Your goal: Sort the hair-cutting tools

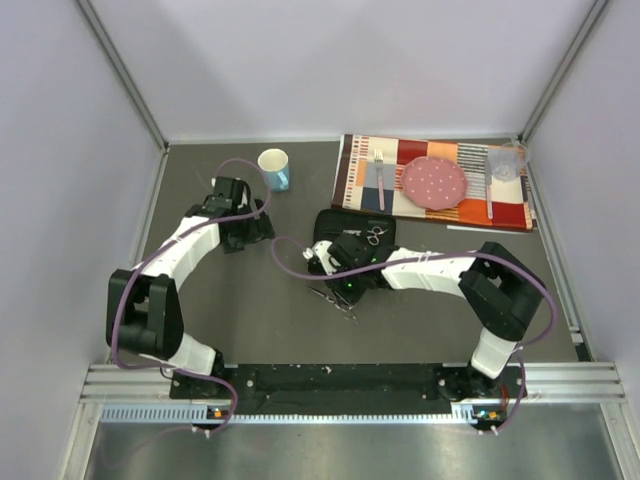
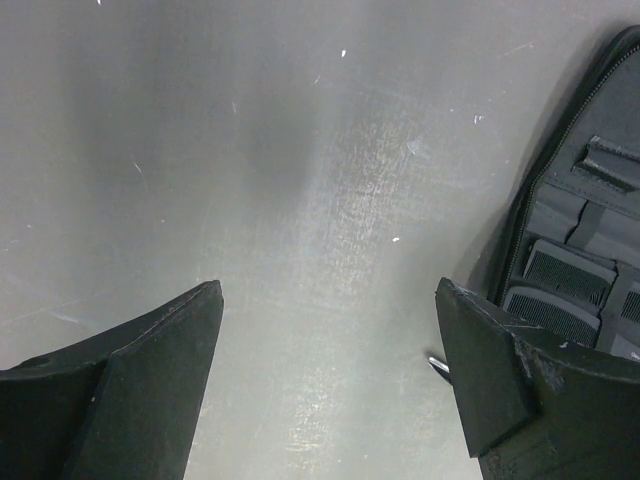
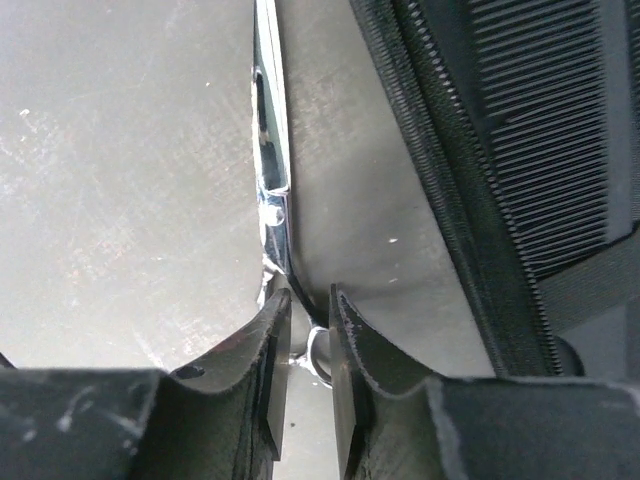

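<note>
Silver scissors [image 3: 272,205] lie on the grey table in front of the black tool case [image 1: 327,222]. In the right wrist view their blades point away and a finger loop shows low between my right fingers. My right gripper is over the handle end, its fingers parted by a narrow gap; whether they touch the metal I cannot tell. Another pair of scissors [image 1: 376,235] sits in the case, and combs [image 3: 540,120] fill its near pockets. My left gripper is wide open over bare table, left of the case, holding nothing.
A blue-and-white mug [image 1: 273,167] stands behind my left gripper. Behind and right of the case lies a patterned placemat [image 1: 400,150] with a pink plate [image 1: 434,182], a fork [image 1: 379,175] and a clear cup [image 1: 505,162]. The front left of the table is free.
</note>
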